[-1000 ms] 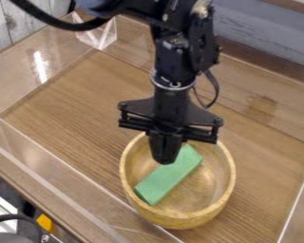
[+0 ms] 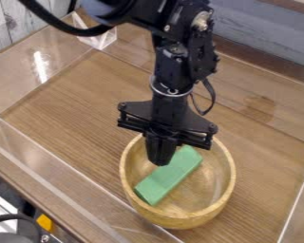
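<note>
A round wooden bowl (image 2: 205, 204) sits near the front of the table, holding a green rectangular block (image 2: 167, 177) that lies diagonally in it. The black gripper (image 2: 161, 142) points down over the back part of the bowl, just above the block's upper end. Whether its fingers are open or shut is hard to make out, and their tips partly hide the back of the bowl.
The wooden table (image 2: 60, 114) is largely clear to the left and right of the bowl. Clear plastic pieces stand at the back left and along the left edge, and a wall borders the back right.
The gripper has shifted slightly left and turned a little over the bowl. The bowl and green block look unmoved.
</note>
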